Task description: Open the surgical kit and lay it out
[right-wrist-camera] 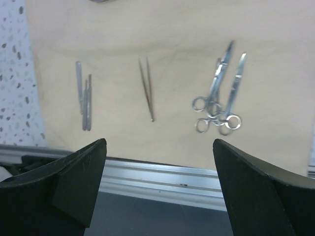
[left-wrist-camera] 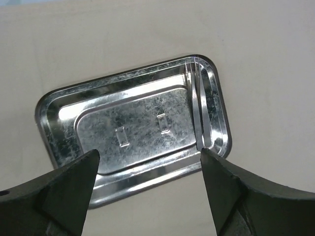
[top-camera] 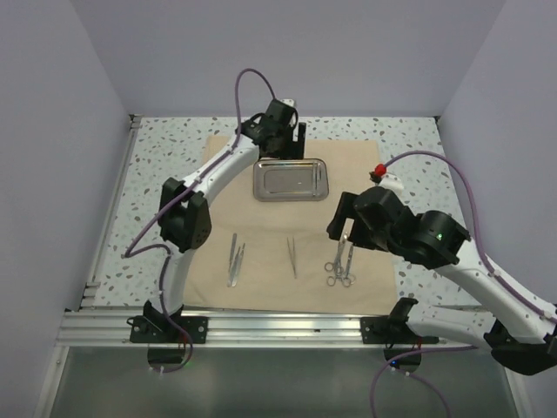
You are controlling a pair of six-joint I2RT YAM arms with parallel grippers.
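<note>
My left gripper (top-camera: 292,146) hangs open over the back edge of the steel tray (top-camera: 274,181), which holds two slim instruments (left-wrist-camera: 195,103) along its right side in the left wrist view. My right gripper (top-camera: 346,222) is open, raised above the front right of the cloth. Below it lie several scissor-like instruments (right-wrist-camera: 221,96). Tweezers (right-wrist-camera: 148,91) lie at the front middle, and several slim instruments (right-wrist-camera: 86,103) lie front left, all on the beige cloth.
The beige cloth (top-camera: 218,296) covers the middle of the speckled table (top-camera: 130,192), with bare cloth around the tray. A metal rail (top-camera: 261,321) runs along the front edge.
</note>
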